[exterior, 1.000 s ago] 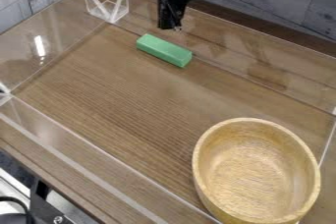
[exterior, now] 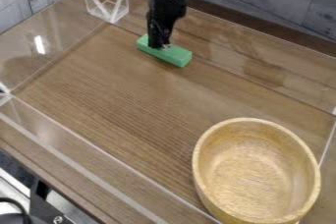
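The black gripper [exterior: 159, 43] reaches down from the top of the view, its tip right at the green rectangular block [exterior: 171, 55], over that block's left half. The fingers look close together; whether anything is between them is too small to tell. The block lies flat on the wooden table [exterior: 118, 110], toward the back middle.
A large pale tan round bowl [exterior: 256, 174] stands at the front right. A white wire-like or clear object [exterior: 108, 4] is at the back left. A tiled wall runs along the back. The middle and front left of the table are clear.
The gripper has come down and toward the front from above the back of the table to the green block. The block looks unmoved.
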